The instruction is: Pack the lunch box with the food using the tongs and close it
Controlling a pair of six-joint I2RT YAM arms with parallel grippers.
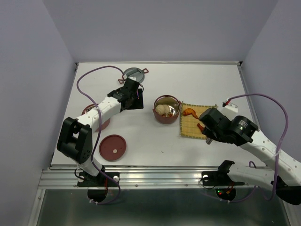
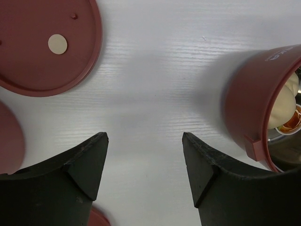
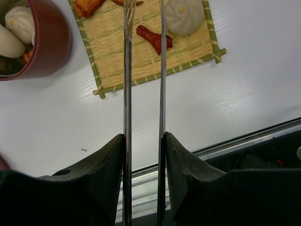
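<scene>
The maroon lunch box (image 1: 166,117) holds pale buns (image 2: 282,106) and a small cup of orange food. Right of it, the bamboo mat (image 3: 109,61) carries orange fried pieces (image 3: 87,6), a red drumstick (image 3: 153,37) and a pale bun (image 3: 184,14). My right gripper is over the mat, holding long metal tongs part open; whether anything is between the tips is not clear. My left gripper stands open above the table, left of the lunch box, with nothing between its fingers.
A maroon lid (image 1: 112,147) lies at the front left. Another maroon container (image 2: 9,136) is at the left, and a grey lid with handles (image 1: 133,74) at the back. The middle front of the table is clear.
</scene>
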